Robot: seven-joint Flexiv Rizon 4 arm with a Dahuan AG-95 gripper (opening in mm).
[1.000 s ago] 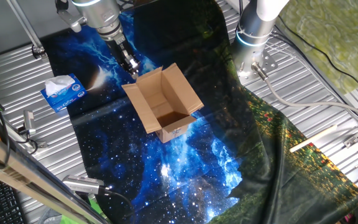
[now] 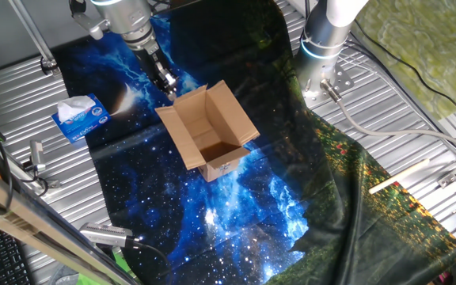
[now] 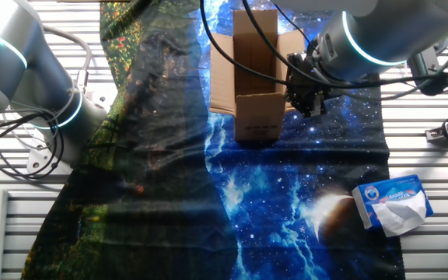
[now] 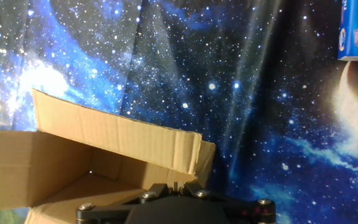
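Note:
An open cardboard box [image 2: 206, 131] stands on the dark galaxy-print cloth, its flaps spread outward. No object shows in the part of its inside that is visible. My gripper [image 2: 170, 89] points down beside the box's far-left corner in exterior view 1. From the wrist camera, the gripper appears shut, its fingertips close together in front of the box's edge and flap [image 4: 117, 130]. Nothing shows between them; whether they touch the cardboard I cannot tell. In exterior view 2 the gripper [image 3: 306, 97] is at the right side of the box [image 3: 259, 117].
A blue tissue box [image 2: 81, 119] with a white tissue sticking out is at the cloth's left edge. The arm's base [image 2: 321, 79] stands to the right of the cloth, with cables around it. Wrinkled cloth [image 2: 212, 237] in front of the box is clear.

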